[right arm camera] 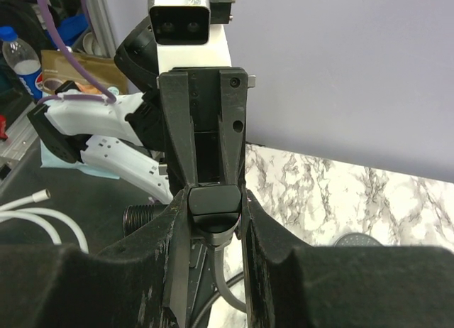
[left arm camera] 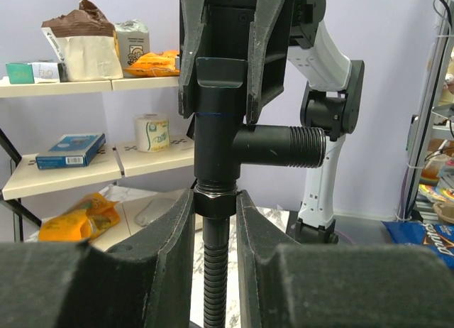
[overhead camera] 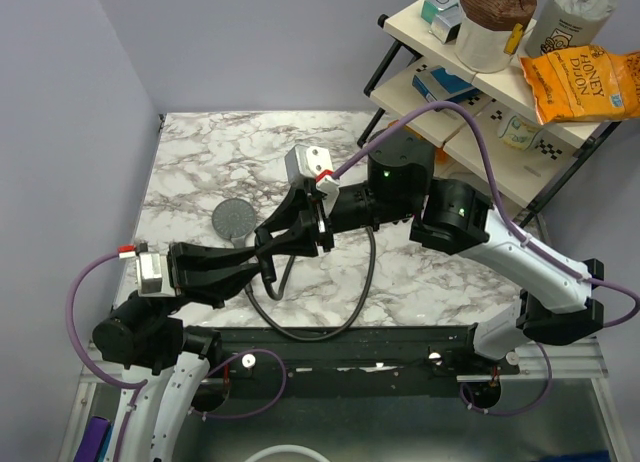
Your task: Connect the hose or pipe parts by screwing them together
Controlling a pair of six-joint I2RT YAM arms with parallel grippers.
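Observation:
In the left wrist view a black tee fitting (left arm camera: 269, 145) stands upright with its threaded side port pointing right. My left gripper is shut on the nut at its base, above the ribbed hose (left arm camera: 215, 285). My right gripper is shut on the top of the fitting, seen in the right wrist view. The two grippers meet over the table. In the top view the grey hose (overhead camera: 368, 282) loops on the marble, and a round shower head (overhead camera: 234, 219) lies behind my left gripper.
A shelf rack (overhead camera: 420, 27) with bags and boxes fills the back right. The back-left marble (overhead camera: 200, 152) is clear. The table's front edge is a dark rail. A white hose (right arm camera: 57, 218) lies off to the side in the right wrist view.

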